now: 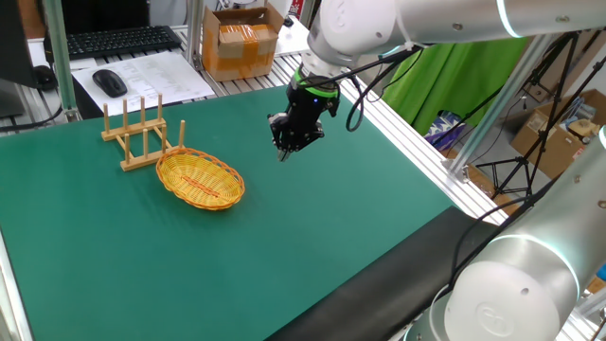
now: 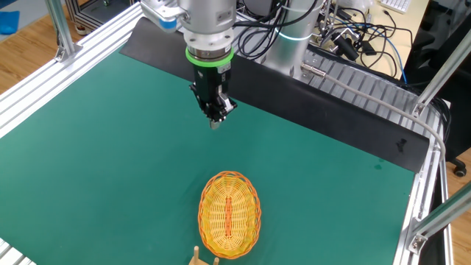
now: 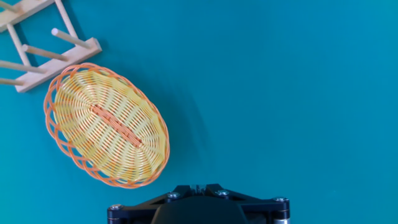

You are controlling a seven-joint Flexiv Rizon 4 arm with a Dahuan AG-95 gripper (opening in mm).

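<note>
An oval yellow wicker basket [image 1: 201, 180] with an orange rim lies empty on the green table, its woven bottom fully visible in the wrist view [image 3: 112, 124]. Right beside it stands a wooden peg rack [image 1: 142, 142], only partly inside the wrist view; whether the two touch is hard to say. My gripper [image 1: 283, 155] hangs above the table, to the right of the basket in exterior view 1, clear of everything. Its black fingers come together at the bottom of the wrist view, and nothing shows between them.
Most of the green table is bare. A cardboard box [image 1: 241, 43], a computer mouse [image 1: 110, 82] and a keyboard [image 1: 118, 42] sit beyond its far edge. Black sheeting [image 2: 331, 121] runs along the side by the robot's base.
</note>
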